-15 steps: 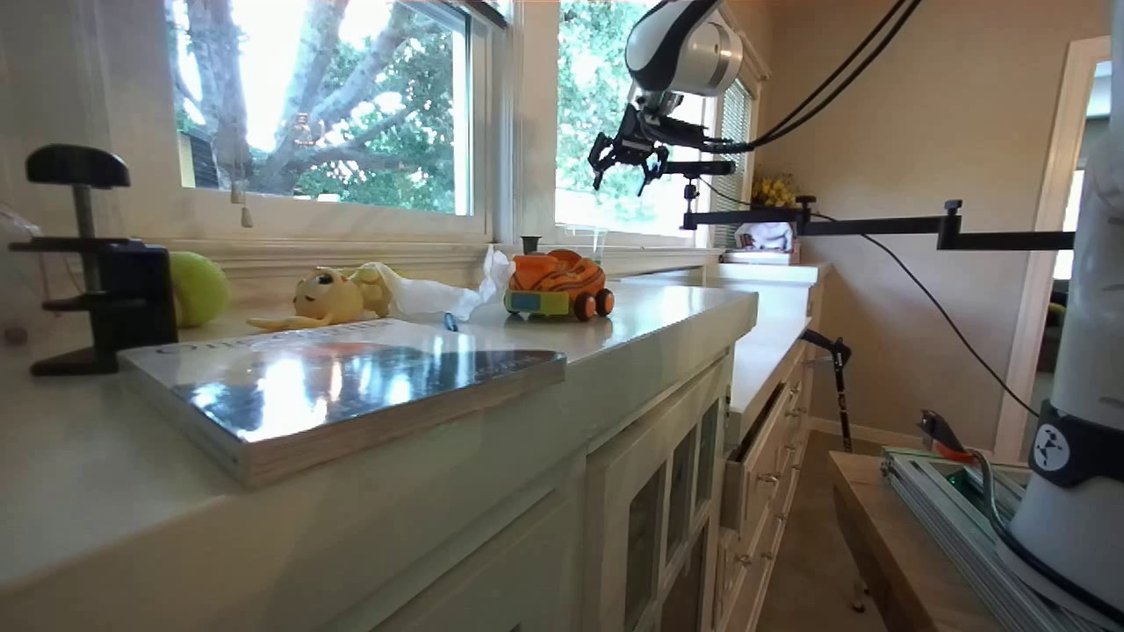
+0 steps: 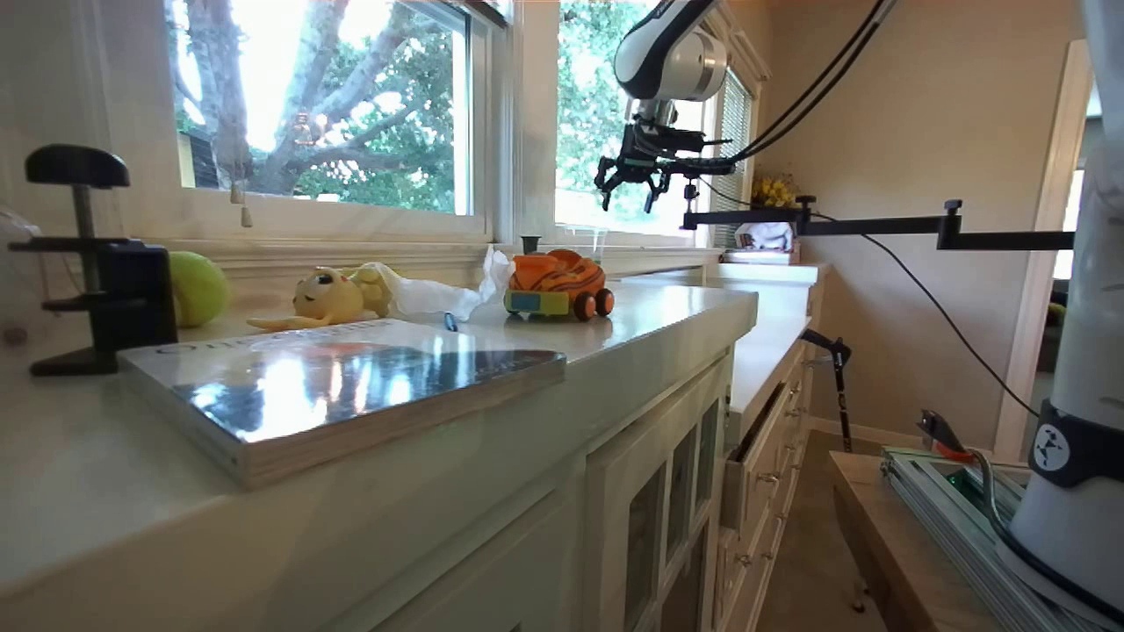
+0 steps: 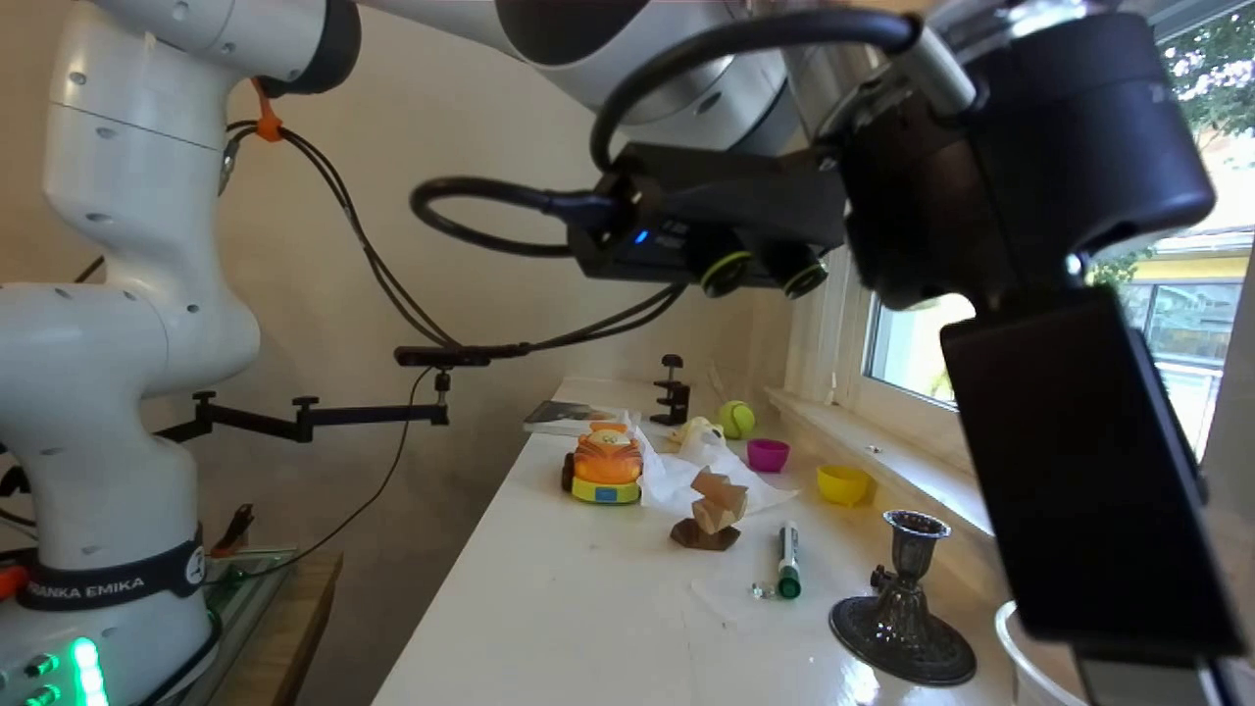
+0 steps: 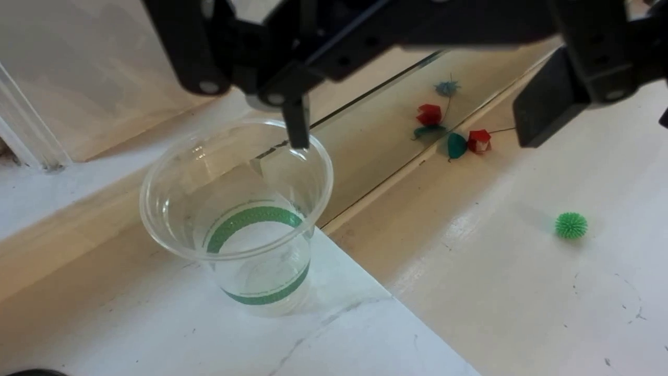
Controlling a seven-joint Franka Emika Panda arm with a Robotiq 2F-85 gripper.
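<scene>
High above the far end of the counter, my gripper (image 2: 628, 204) stands open, its fingers spread with nothing between them. In the wrist view the gripper shows at the top, one fingertip overlapping the rim of a clear plastic cup (image 4: 266, 288) from the camera's side. The cup has a green band and stands upright on the counter near its edge; the part of it that I can see into looks empty. A spiky green ball (image 4: 571, 225) lies on the lower surface to the right. In exterior view 2 only the cup's rim (image 3: 1021, 647) shows, beside the large dark gripper body.
A dark metal candlestick (image 3: 906, 612), green marker (image 3: 788, 563), wooden piece (image 3: 718, 506), orange toy car (image 3: 606, 459), yellow cup (image 3: 842, 483) and magenta cup (image 3: 768, 455) stand along the counter. Red flowers (image 4: 479, 141) lie by the lower wall. A large book lies on the counter's front strip.
My gripper has come down a little and swung to point more steeply downward in exterior view 1. It remains open. The things on the counter have not moved.
</scene>
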